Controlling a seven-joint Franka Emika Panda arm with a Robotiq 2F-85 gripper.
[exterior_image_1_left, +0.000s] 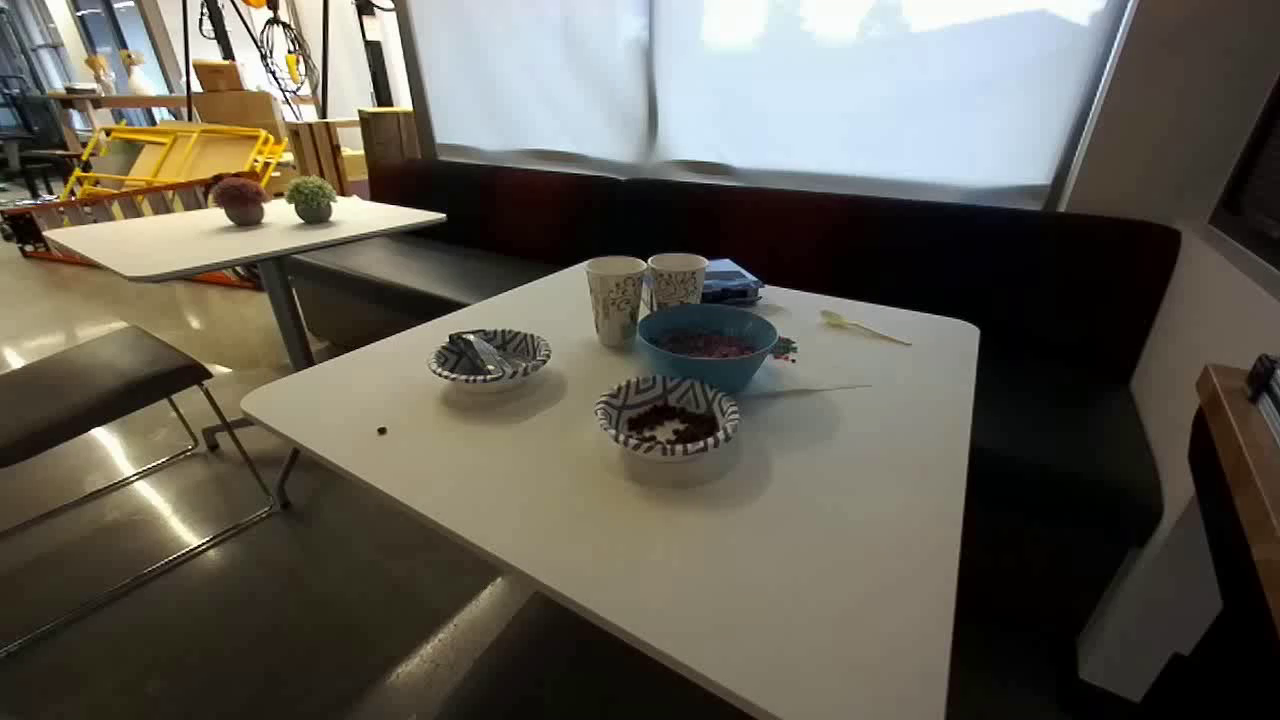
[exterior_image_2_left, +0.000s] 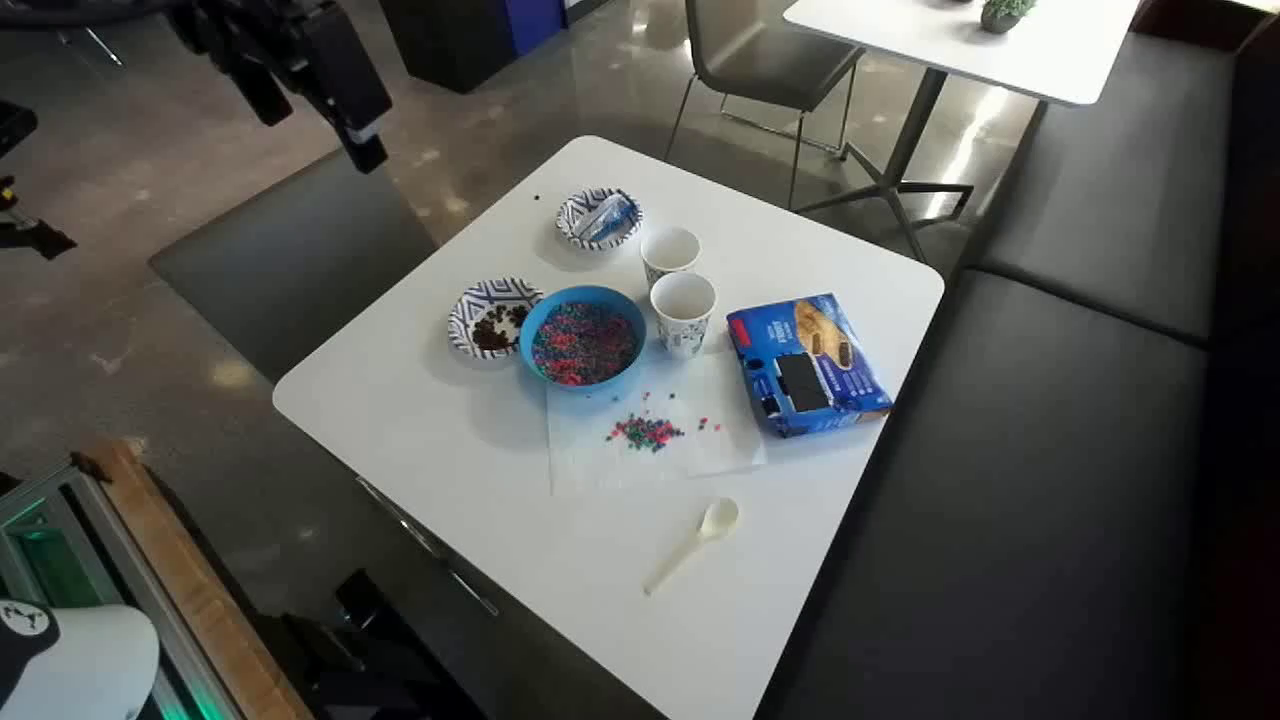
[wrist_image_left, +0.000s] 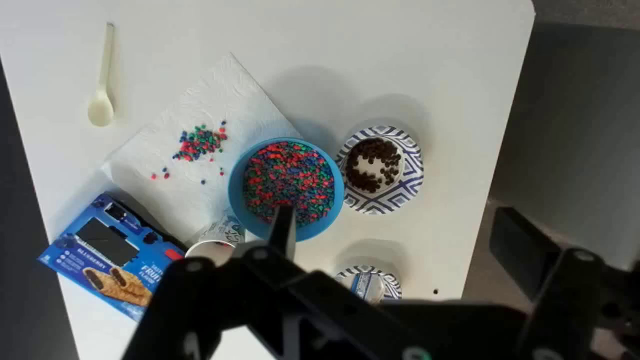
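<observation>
High above the table my gripper stands open, its fingers wide apart with nothing between them. In exterior view 2 the gripper (exterior_image_2_left: 317, 130) hangs at the upper left, off the table's edge. Near the table's middle sits a blue bowl (exterior_image_2_left: 629, 374) full of small red, green and blue pieces. Close beside it, a patterned paper bowl (wrist_image_left: 412, 180) holds dark brown bits. A second patterned bowl (exterior_image_1_left: 489, 382) contains a shiny wrapper. Several coloured pieces (wrist_image_left: 201, 142) lie loose on a white napkin (wrist_image_left: 237, 81). Apart from these rests a cream spoon (exterior_image_2_left: 717, 520).
Two patterned paper cups, the nearer cup (exterior_image_2_left: 683, 324) and the farther cup (exterior_image_2_left: 669, 248), stand upright by the blue bowl. A blue snack box (exterior_image_2_left: 780, 348) lies near the bench side. One dark bit (exterior_image_1_left: 381, 430) is alone near the table's edge. Bare tabletop (exterior_image_1_left: 792, 564) stretches across the front.
</observation>
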